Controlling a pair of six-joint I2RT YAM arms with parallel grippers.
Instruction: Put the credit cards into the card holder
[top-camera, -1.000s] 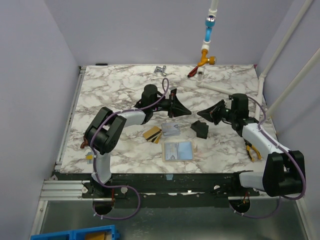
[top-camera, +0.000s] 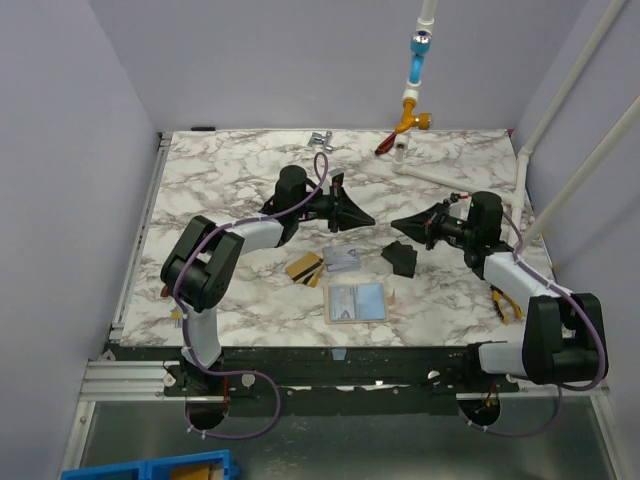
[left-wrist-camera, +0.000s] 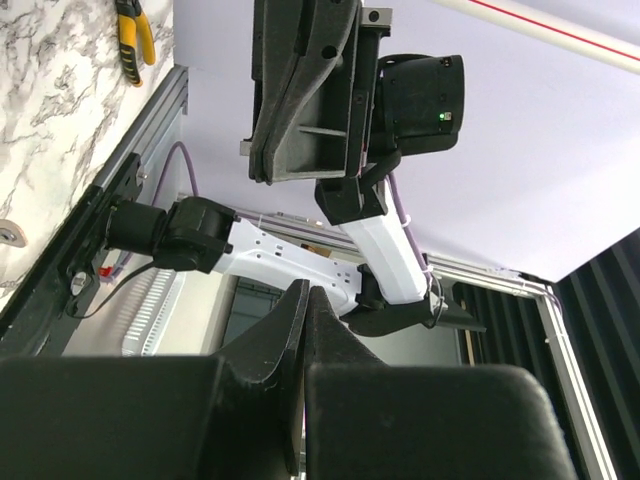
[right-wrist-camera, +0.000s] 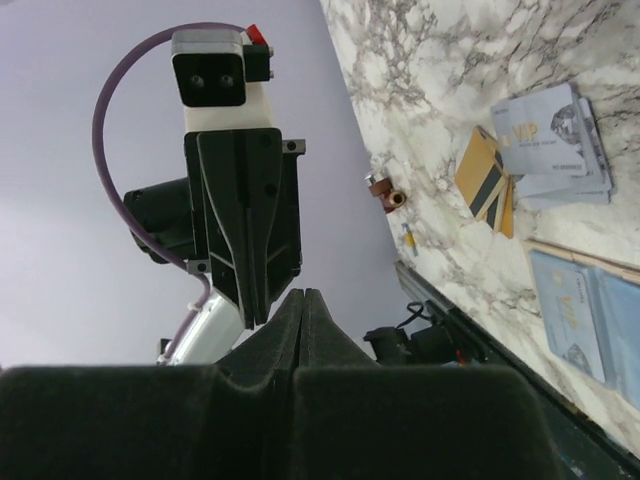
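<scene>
On the marble table in the top view lie gold cards (top-camera: 304, 268), silver VIP cards (top-camera: 342, 258) and black cards (top-camera: 401, 258), in three small stacks. The flat card holder (top-camera: 370, 300) lies open in front of them, a silver card (right-wrist-camera: 571, 313) in its left pocket. My left gripper (top-camera: 373, 223) and right gripper (top-camera: 393, 226) hang above the table, tips facing each other across a narrow gap. Both are shut, their fingers meeting in their wrist views with nothing between them. No card is held in either.
Pliers (top-camera: 508, 303) lie at the right edge, and white pipe with an orange valve (top-camera: 406, 118) stands at the back. A reddish-brown fitting sits at the left edge. Marble in front of the holder is bare.
My left gripper has drawn slightly left. The cards and holder have stayed put.
</scene>
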